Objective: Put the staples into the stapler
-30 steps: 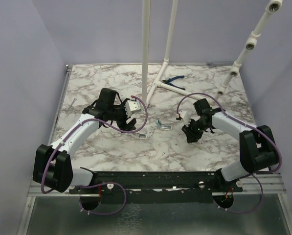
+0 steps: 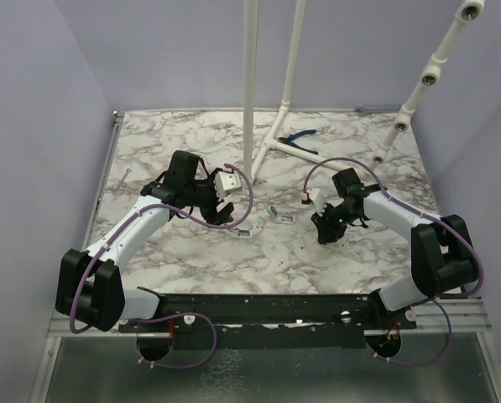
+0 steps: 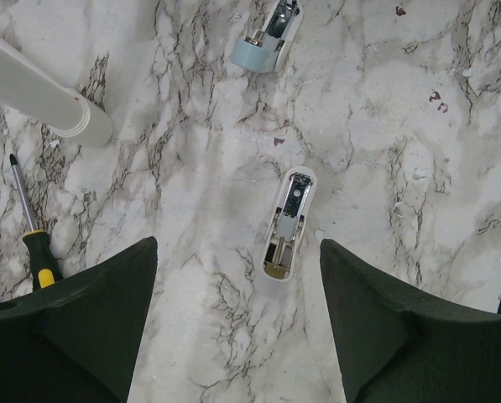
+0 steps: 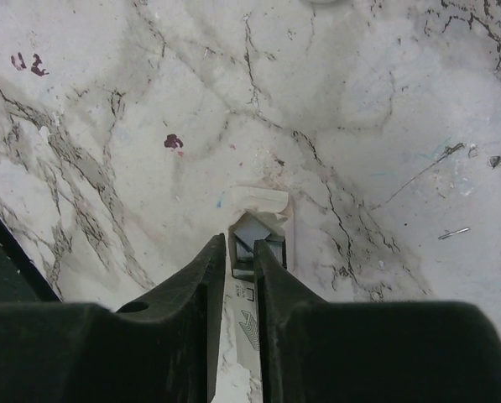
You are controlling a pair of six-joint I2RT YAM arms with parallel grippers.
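In the left wrist view, a white mini stapler lies opened out, its metal channel facing up. A second one with a light-blue end lies farther off. My left gripper is open above the table, its fingers wide apart with nothing between them. In the right wrist view, a small opened box holds grey staple strips, one lying askew. Over it is my right gripper, its fingertips a narrow gap apart in front of the box. How deep they reach among the strips is hard to tell.
White pipes stand behind the work area, with blue-handled pliers by them. A yellow-black screwdriver lies near the left gripper. One loose thin metal piece is right of the box. The front of the table is mostly clear.
My right gripper has shifted slightly, and its fingers look closer together than before. The left arm and both staplers have stayed put.
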